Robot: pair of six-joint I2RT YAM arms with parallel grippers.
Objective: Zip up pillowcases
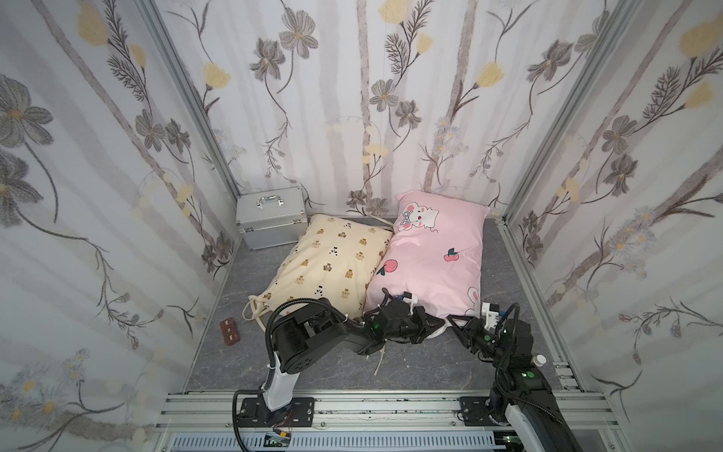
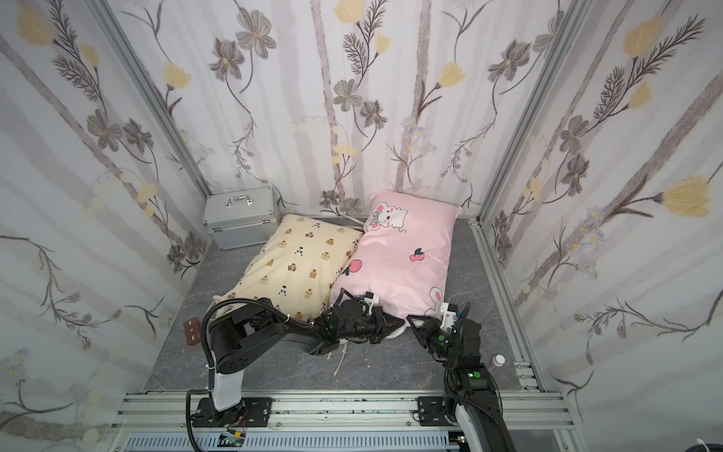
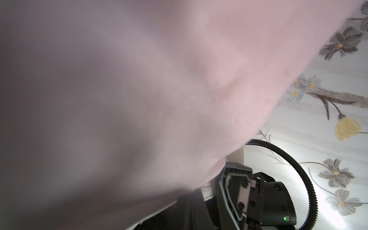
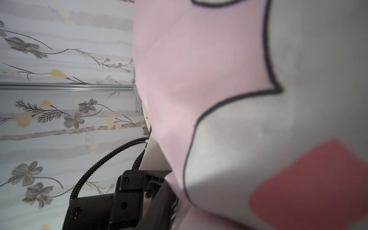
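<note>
The pink pillow (image 1: 444,248) with cherry and mouse prints lies at the right of the floor, its near edge at both grippers. My left gripper (image 1: 443,324) points right along that edge and looks shut; white fabric shows just under its tips, but whether it is pinched is unclear. Facing it from the right, my right gripper (image 1: 450,329) has its fingers spread apart at the pillow's near right corner. Pink cloth (image 3: 184,99) fills most of the left wrist view, and a printed face covers much of the right one. The zipper itself is hidden in all views.
A cream pillow (image 1: 331,260) with small bear prints touches the pink one on its left. Behind it stands a silver case (image 1: 271,218). A brown block (image 1: 229,331) lies at the left, a small white-capped bottle (image 1: 539,360) at the right. The front floor is mostly clear.
</note>
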